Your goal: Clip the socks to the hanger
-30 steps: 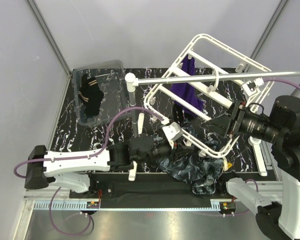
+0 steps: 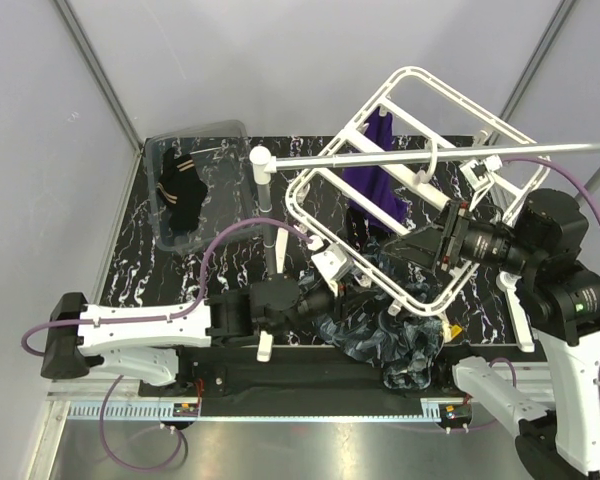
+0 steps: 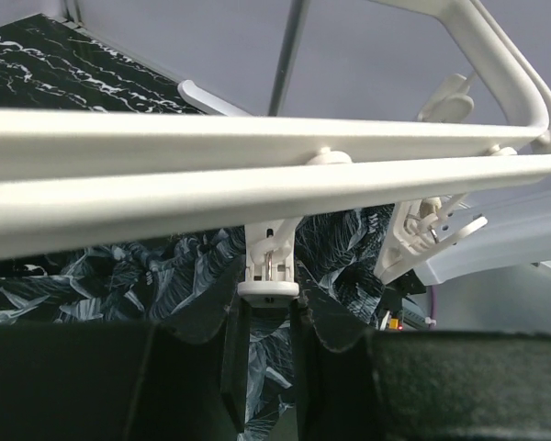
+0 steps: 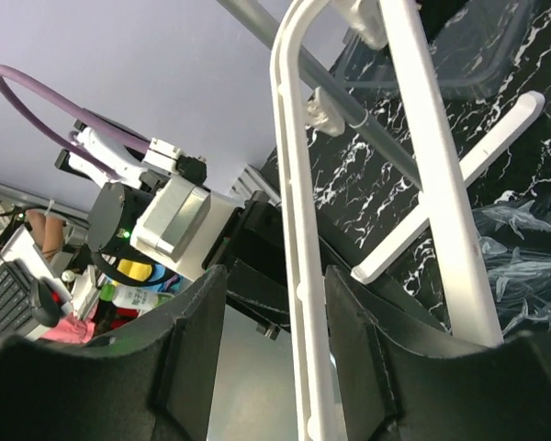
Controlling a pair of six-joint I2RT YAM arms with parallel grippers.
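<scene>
The white hanger [image 2: 457, 97] hangs tilted from the metal bar, its lower edge towards me. A purple sock [image 2: 377, 185] hangs at its far side. In the top view, my left gripper [image 2: 352, 290] is at the lower left edge; in the left wrist view, it is shut on the end of a white clip [image 3: 270, 243] below the rail. My right gripper has the hanger's white side rail [image 4: 302, 220] between its fingers, with some gap showing on one side. A black sock with tan stripes [image 2: 183, 190] lies in the clear bin.
The clear plastic bin [image 2: 238, 178] stands at the back left. Crumpled dark patterned cloth [image 2: 408, 352] lies beneath the hanger. The metal bar [image 2: 330, 160] crosses above, carried by an upright post [image 2: 263, 190]. A second clip [image 3: 427, 225] hangs free on the rail.
Both grippers and the hanger have shifted slightly to the left. The bin looks unmoved.
</scene>
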